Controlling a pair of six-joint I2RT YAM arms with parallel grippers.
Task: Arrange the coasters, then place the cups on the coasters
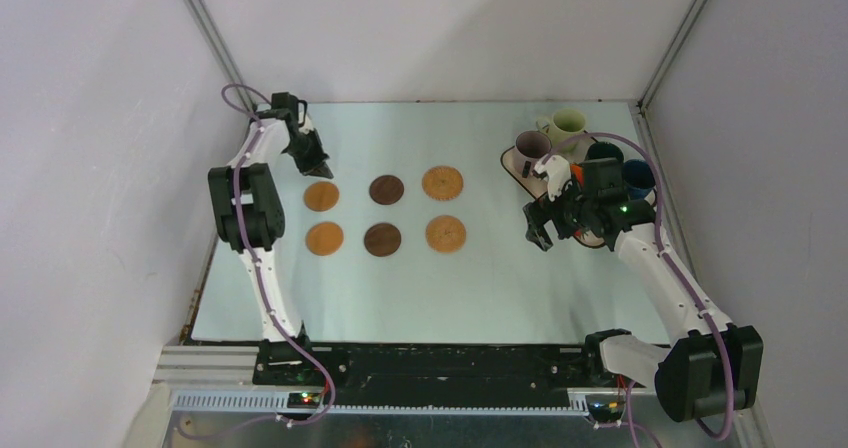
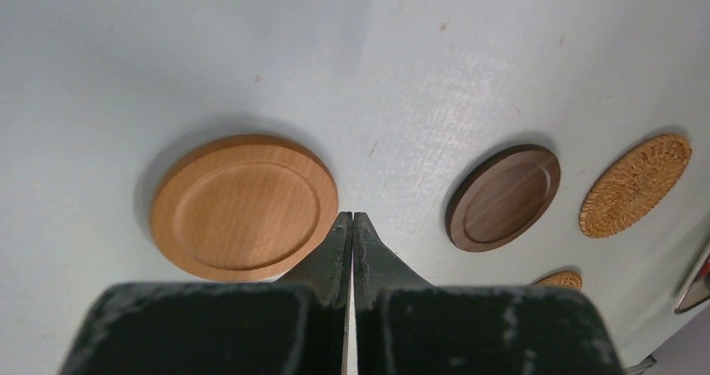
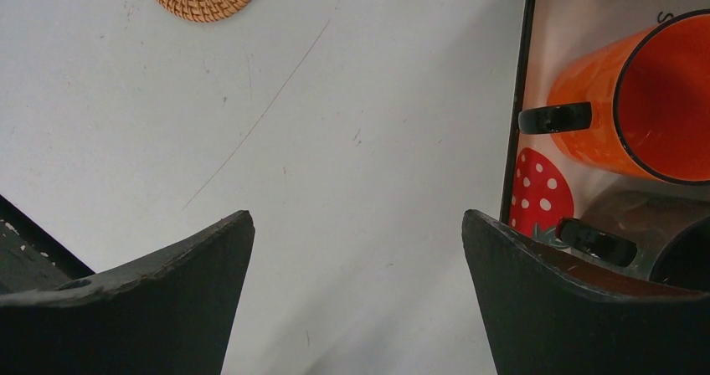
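Six round coasters lie in two rows: light wood (image 1: pixel 321 196), dark wood (image 1: pixel 386 190) and woven (image 1: pixel 442 183). My left gripper hovers just behind the upper light wood coaster (image 2: pixel 243 208), shut with nothing between its fingers. At the right, my right gripper stands open and empty beside the cup tray (image 1: pixel 520 176). In the right wrist view an orange cup (image 3: pixel 586 82) with a black handle stands upright in the tray, a dark cup (image 3: pixel 645 241) beside it.
Mauve (image 1: pixel 532 145), pale green (image 1: pixel 568 123) and blue (image 1: pixel 640 180) cups are also at the tray. The middle front of the table is clear. Walls border the table at left, back and right.
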